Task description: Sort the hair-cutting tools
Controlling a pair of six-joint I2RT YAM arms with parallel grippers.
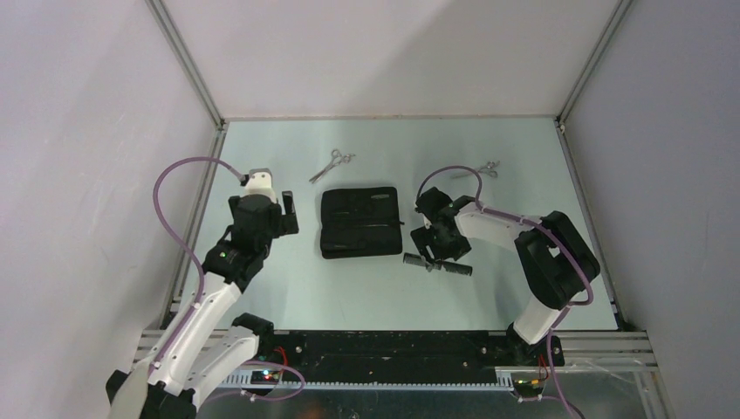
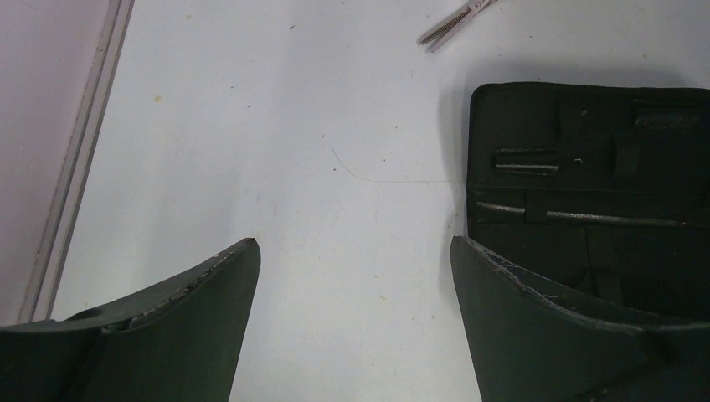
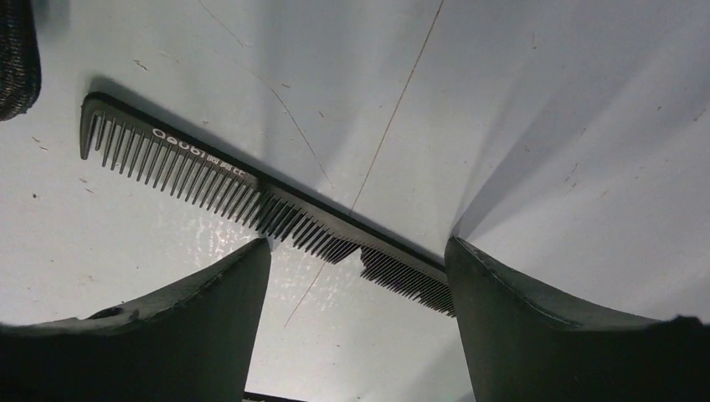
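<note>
A black comb (image 3: 210, 175) lies flat on the table in the right wrist view, with my right gripper over its middle, fingers apart on either side, part open. In the top view the comb (image 1: 459, 269) is below that gripper. An open black tool case (image 1: 360, 236) lies at the centre, with straps and pockets. Scissors (image 1: 330, 166) lie behind it to the left, and another pair (image 1: 487, 169) at the back right. My left gripper stands open at the case's left, nothing between its fingers.
The pale table (image 1: 349, 297) is clear in front of the case and at the back centre. Walls with metal rails border the table at the sides and back.
</note>
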